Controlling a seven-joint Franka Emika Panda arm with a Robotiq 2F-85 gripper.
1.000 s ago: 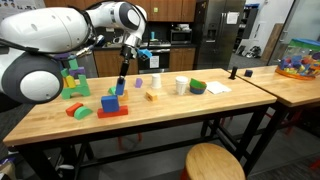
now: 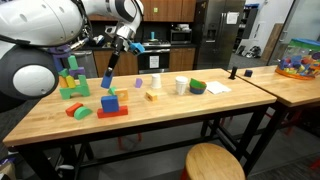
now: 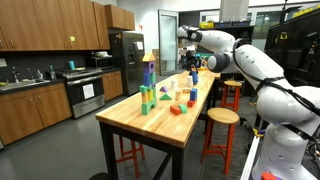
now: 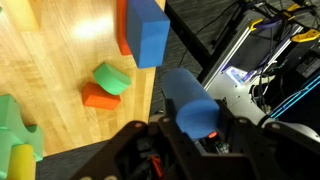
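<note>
A blue cylinder [image 4: 192, 108] shows end-on in the wrist view, with my gripper [image 2: 108, 73] shut on it. In exterior view 1 this cylinder [image 2: 106, 80] hangs tilted above the table, up and slightly left of a blue block [image 2: 110, 103]. That block rests on a red block [image 2: 113, 113] lying flat on the tabletop. From the wrist, the blue block [image 4: 152, 32] appears beside the cylinder, with the red one partly hidden under it. My fingers are visible in the foreground of the wrist view.
Green and red pieces [image 2: 82, 113] lie left of the blue block. A green block structure [image 2: 74, 82] stands farther left. White cups [image 2: 182, 85], a yellow block [image 2: 152, 95] and a green bowl [image 2: 197, 87] are to the right. The table's right end is mostly clear.
The gripper and its blue cylinder have moved left and somewhat upward, from right of the blue block to its upper left. The blocks on the table look unmoved.
</note>
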